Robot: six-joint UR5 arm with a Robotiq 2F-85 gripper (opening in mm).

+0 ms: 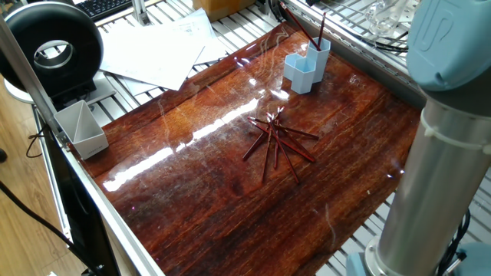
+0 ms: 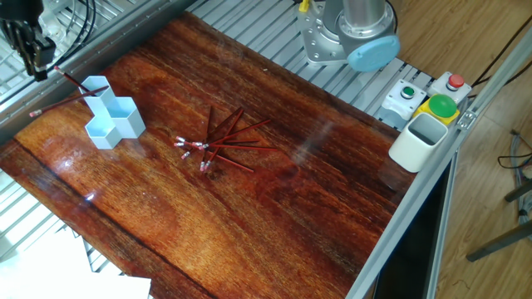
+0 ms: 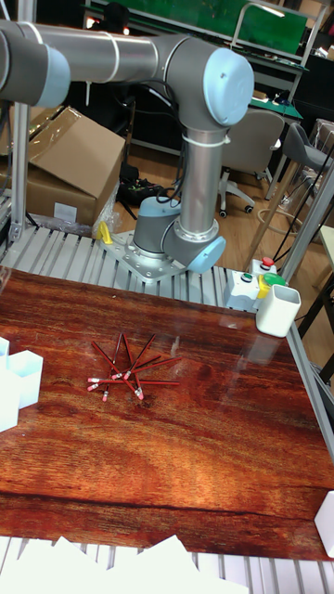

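A pile of dark red pencils point(image 1: 278, 142) lies crossed on the wooden board, their pale eraser ends bunched together. Near the board's edge stands a light blue holder point(image 2: 115, 123) made of joined hexagonal cups. Two pencils point(image 2: 68, 101) lean out of its tallest cup, tilted in different directions. The dark gripper point(image 2: 38, 75) shows at the upper left of exterior view 2, near the upper end of one leaning pencil. Its finger gap is too small and dark to make out, and no pencil is visible hanging from it.
A white square cup point(image 2: 418, 143) stands at a board corner beside the button boxes point(image 2: 406, 95). Another white container point(image 1: 82, 130) sits at the board's edge. Metal rails border the board point(image 1: 192, 222), which has wide clear areas around the pile.
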